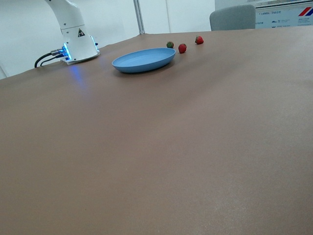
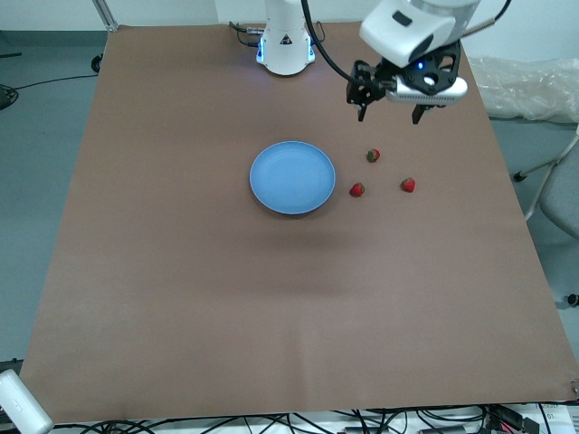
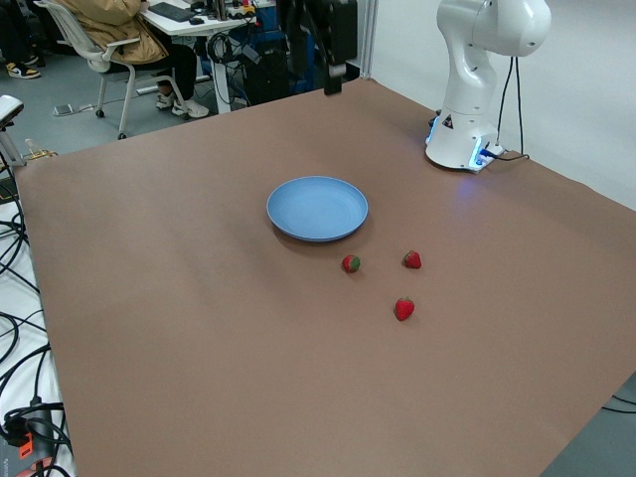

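Note:
A blue plate (image 2: 292, 177) lies empty mid-table. Three strawberries rest beside it: one near its edge (image 2: 357, 190), one farther back (image 2: 373, 155), one farther right (image 2: 408, 184); they also show in the right camera view (image 3: 404, 308). My gripper (image 2: 388, 115) hangs high over the back right of the table, behind and above the fruit, its two black fingers spread apart with nothing seen between them. In the top view the gripper is out of sight.
The white robot base (image 2: 282, 50) stands at the back edge with cables. The brown table (image 2: 226, 298) is otherwise clear. A chair (image 2: 563, 190) is past the right edge, and cables run along the front edge.

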